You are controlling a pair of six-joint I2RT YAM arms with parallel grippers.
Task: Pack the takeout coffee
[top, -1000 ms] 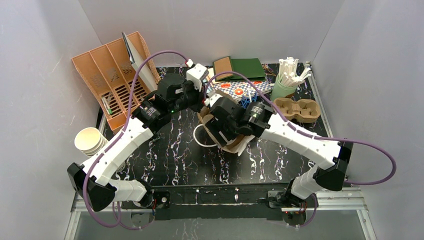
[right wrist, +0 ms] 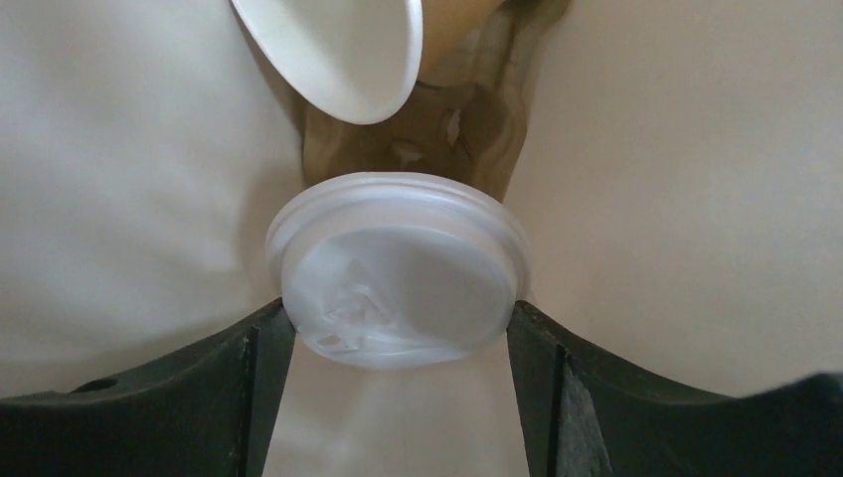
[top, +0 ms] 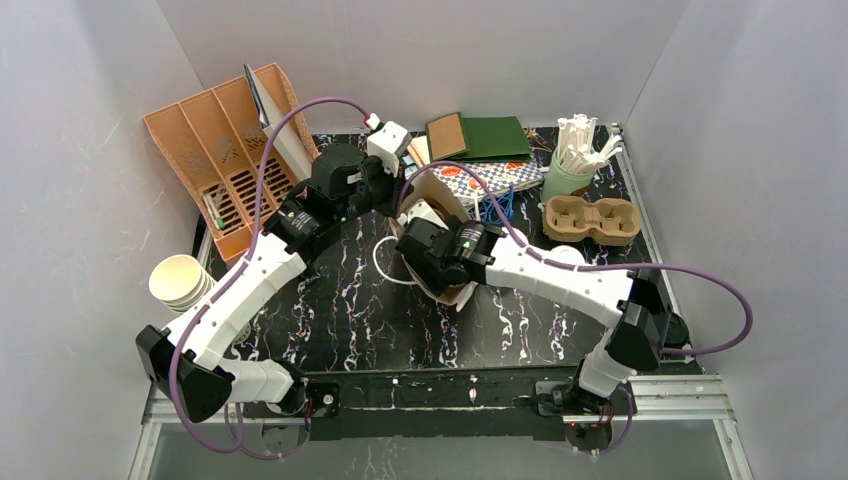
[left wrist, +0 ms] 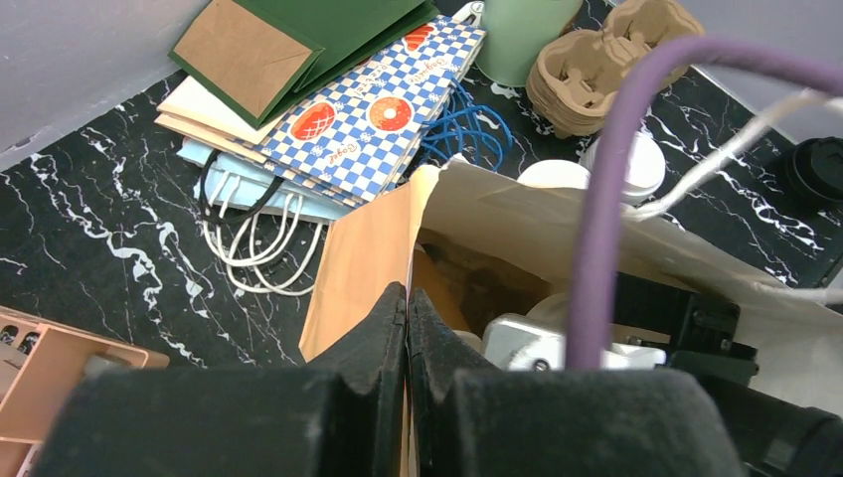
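An upright paper bag [top: 450, 298] stands in the middle of the counter. My left gripper is shut on the thin edge of its rim. My right gripper is down inside the bag, its fingers on either side of a white cup lid [right wrist: 398, 268]; whether they press on it is hard to tell. Beyond the lid, a paper cup [right wrist: 348, 55] lies tilted over a brown carrier [right wrist: 418, 139] in the bag.
Folded bags [top: 478, 140] lie at the back, an egg-carton-like carrier stack [top: 590, 218] and straw holder [top: 565, 180] at the right. An orange rack [top: 200, 150] and stacked cups [top: 180, 280] are on the left. The front counter is clear.
The right arm has shifted left over the bag, and the bag has moved slightly left with it. The left arm has shifted very slightly.
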